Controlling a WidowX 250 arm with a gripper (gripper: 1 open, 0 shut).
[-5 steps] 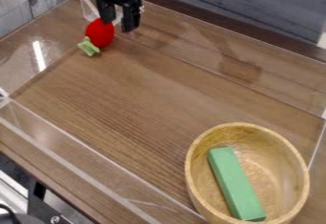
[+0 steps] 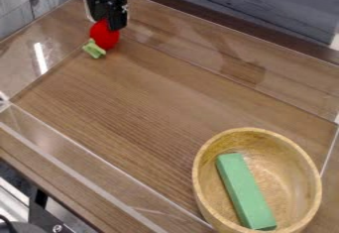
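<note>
The black gripper (image 2: 106, 15) is at the far back left of the wooden surface, standing open over a red object (image 2: 105, 36) with a small green part (image 2: 94, 49) at its lower left. The red object rests near the back left corner; whether the fingertips touch it is too small to tell.
A round yellow tray (image 2: 212, 182) with a green block (image 2: 244, 190) in it sits at the front right. The middle and back right of the wooden surface (image 2: 185, 88) are clear. Walls border the back and left.
The gripper has moved left, from beside the red object to over it. The red object and the tray look unmoved.
</note>
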